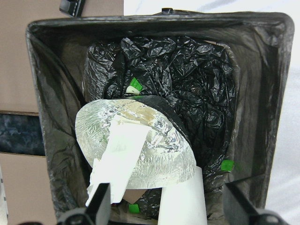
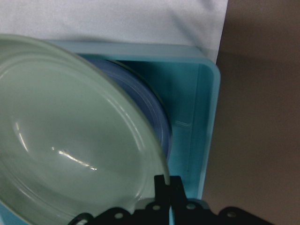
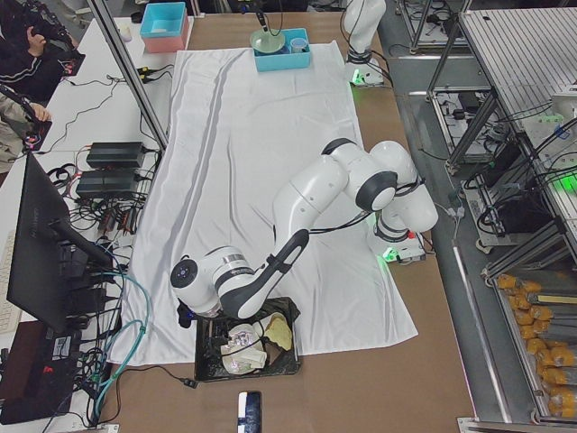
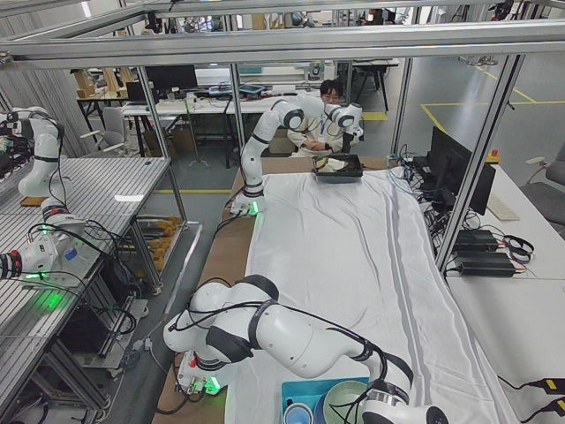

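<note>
A black-lined bin [image 3: 207, 361] at the table's near end holds crumpled foil [image 1: 122, 145], white paper [image 1: 126, 140] and a white cylindrical piece [image 1: 183, 201]. My left gripper hovers over it, fingers apart and empty. At the far end, my right gripper is shut on the rim of a pale green plate [image 2: 70, 131], tilted over a light blue tub [image 2: 192, 126]; a blue dish [image 2: 145, 103] lies inside the tub beneath it.
The white cloth [image 3: 252, 135] between bin and tub is clear. A monitor and cables [image 3: 54, 253] line the left side. A phone [image 3: 249, 410] lies below the bin.
</note>
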